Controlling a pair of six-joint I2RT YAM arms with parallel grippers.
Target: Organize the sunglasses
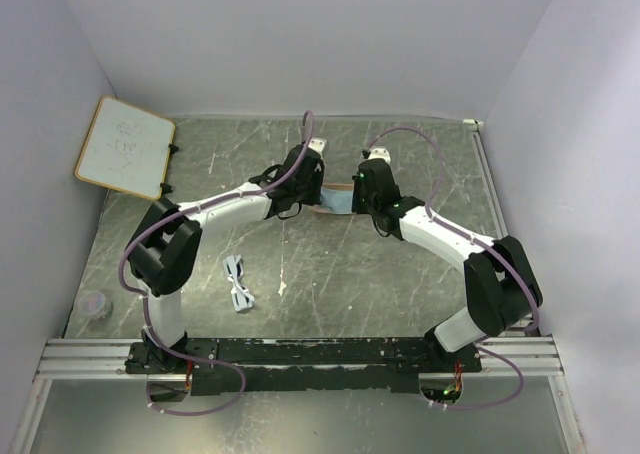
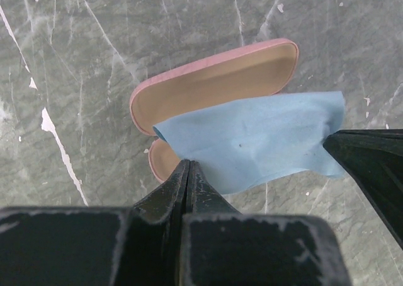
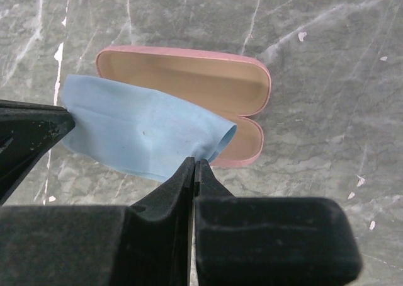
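Observation:
A light blue cloth (image 2: 258, 135) is stretched between my two grippers, above an open pink case (image 3: 182, 51) with a beige lining. My left gripper is shut on one end of the cloth. At the opposite end, my right gripper is shut with the cloth edge at its fingertips. The cloth hides part of both case halves; one half's beige inside shows behind it, and a corner of the other peeks out in front. No sunglasses can be made out in or around the case.
A small whiteboard (image 1: 127, 146) leans at the back left. On the left of the table lie a grey-and-white item (image 1: 238, 282), too small to identify, and a clear round container (image 1: 95, 305). The front middle and right of the table are free.

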